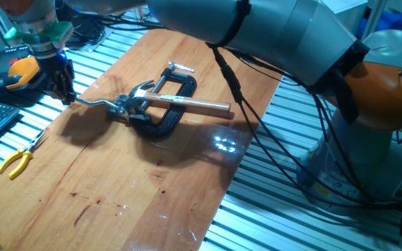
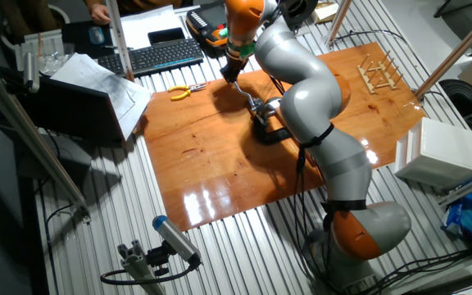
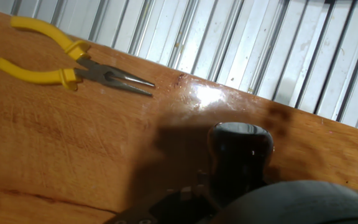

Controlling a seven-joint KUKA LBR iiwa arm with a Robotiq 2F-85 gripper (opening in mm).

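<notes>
My gripper (image 1: 67, 99) hangs low over the far left part of the wooden table, its dark fingers closed around the near end of a bent metal rod (image 1: 95, 103). That rod runs right to a metal tool head (image 1: 123, 107), beside a black C-clamp (image 1: 160, 130). A claw hammer with a wooden handle (image 1: 197, 105) lies across the clamp. In exterior view 2 the gripper (image 2: 233, 75) and rod (image 2: 243, 90) show small. A dark rounded part fills the lower middle of the wrist view; the rod's grasped end is hidden there.
Yellow-handled pliers (image 3: 95, 71) lie near the table edge. A keyboard (image 2: 156, 59) and an orange-black case (image 2: 207, 24) stand beyond it. A wooden peg rack (image 2: 378, 75) is at the table's far right. The front of the table (image 1: 110, 202) is clear.
</notes>
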